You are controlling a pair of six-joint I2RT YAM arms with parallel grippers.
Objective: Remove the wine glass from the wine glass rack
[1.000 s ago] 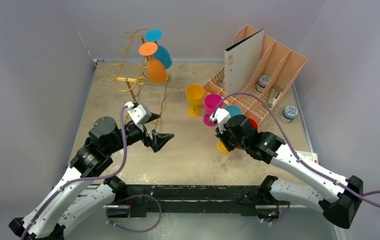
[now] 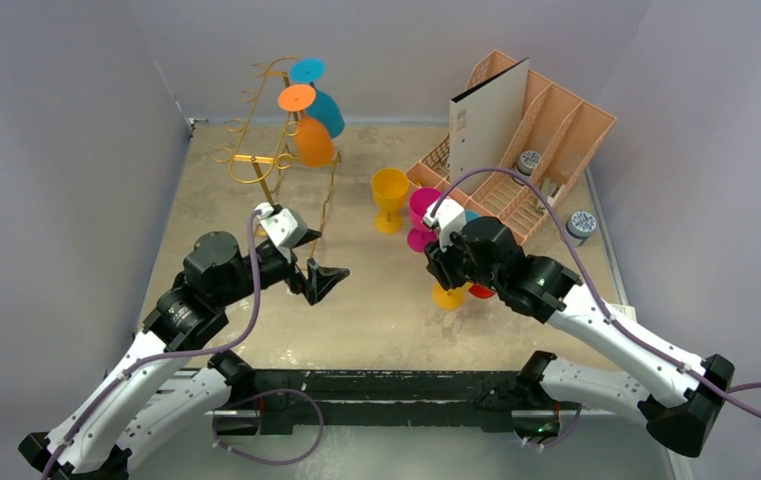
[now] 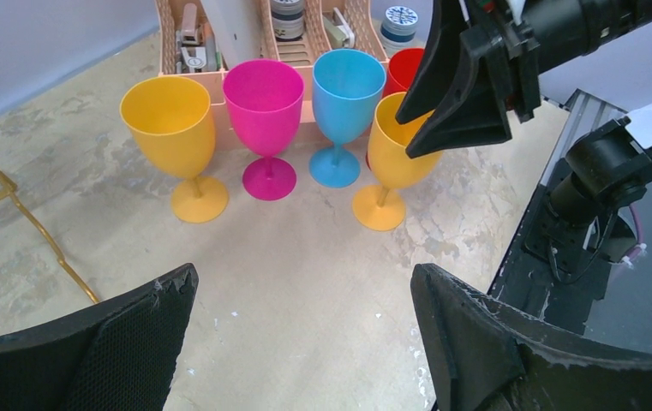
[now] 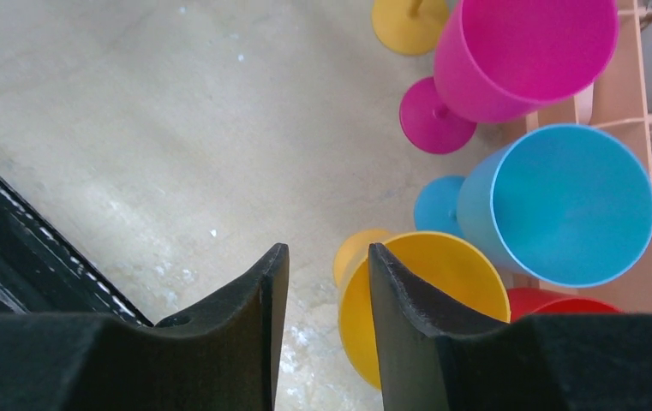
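A gold rack [image 2: 253,159] stands at the back left in the top view. An orange wine glass [image 2: 313,142] and a blue wine glass [image 2: 327,117] hang upside down from it. My left gripper [image 2: 333,254] is open and empty, in front of the rack. On the table, a yellow glass [image 3: 397,163] stands upright at the right end of a row. My right gripper is at its rim, fingers apart, with part of the yellow wall showing between them in the right wrist view; whether they touch it I cannot tell.
Upright beside it are a blue glass [image 3: 348,94], a magenta glass [image 3: 264,107], another yellow glass [image 3: 172,124] and a partly hidden red glass [image 3: 403,70]. Behind them stands a pink organizer [image 2: 566,130]; a jar [image 2: 579,226] sits to its right. The front middle table is clear.
The right gripper has risen, shifted slightly toward the back and left and turned a little, now covering more of the blue glass and uncovering red near the yellow one. The left arm and rack look unchanged.
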